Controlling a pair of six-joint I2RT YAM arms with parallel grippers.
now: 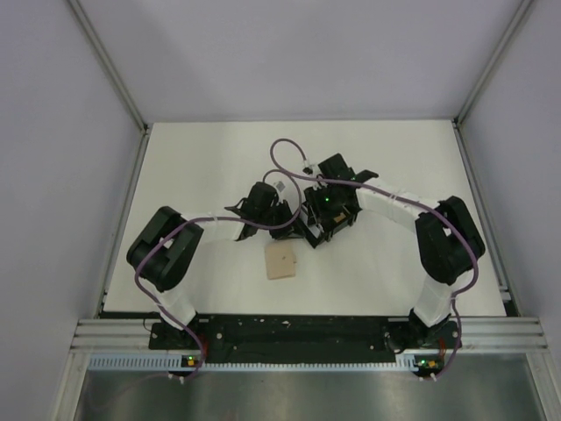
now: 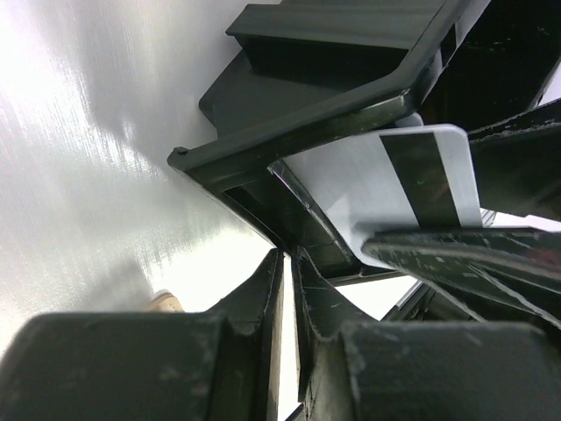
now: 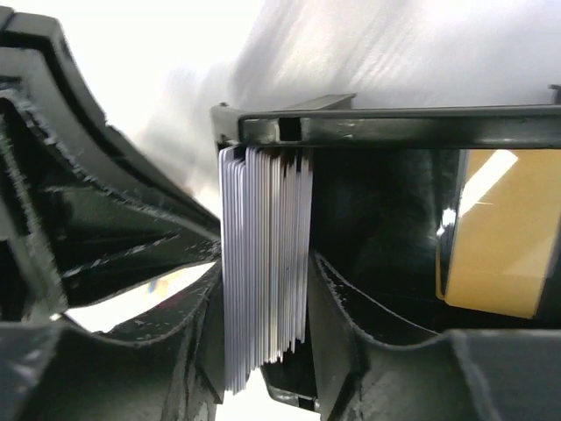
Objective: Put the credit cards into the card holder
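The black card holder (image 1: pixel 308 235) lies tilted mid-table between both arms. In the left wrist view, white cards (image 2: pixel 351 193) sit in its slot, and my left gripper is shut at the holder's lower edge. In the right wrist view a stack of white cards (image 3: pixel 263 237) stands in the end compartment, and an orange card (image 3: pixel 500 232) sits in another compartment. My right gripper is around the white stack, its fingertips largely hidden; whether it grips the cards I cannot tell.
A beige square (image 1: pixel 280 260) lies on the table in front of the holder. The white table is clear around both arms, with free room at the back and sides.
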